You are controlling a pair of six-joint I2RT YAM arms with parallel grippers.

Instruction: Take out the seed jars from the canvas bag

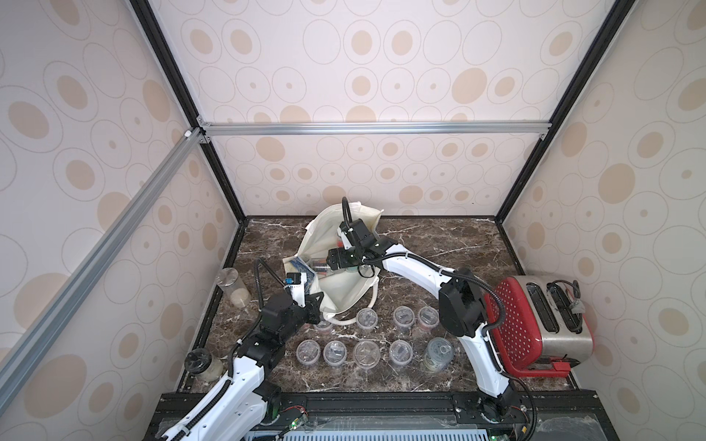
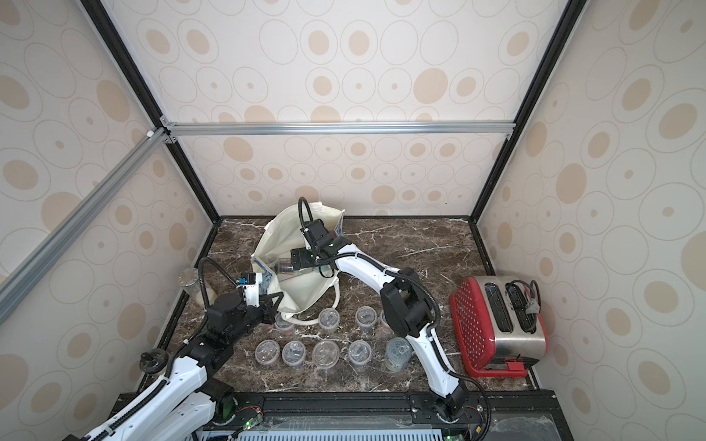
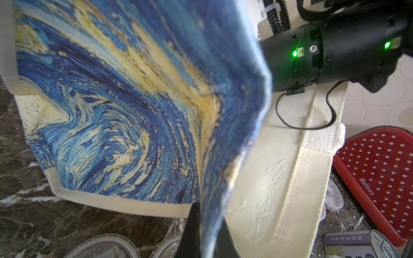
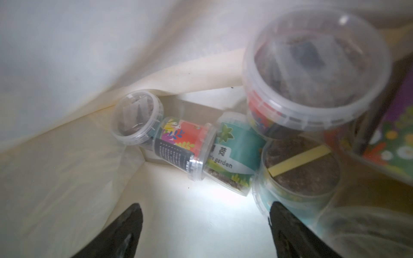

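The cream canvas bag [image 1: 331, 224] lies open at the back centre. My left gripper is shut on its front edge, whose starry blue print fills much of the left wrist view. My right gripper is inside the bag, part open, nothing between its fingers. Before it lie several seed jars: a small upright one [image 4: 134, 118], a red-label jar [image 4: 178, 142] and a green-label jar [image 4: 232, 154] on their sides, a higher jar [image 4: 314, 64] and one with a yellow strip [image 4: 301, 167].
Several lidded jars [image 1: 366, 354] stand in rows along the front. Taller containers [image 1: 234, 286] are at the left. A red toaster [image 1: 537, 323] is at the right. The back right counter is clear.
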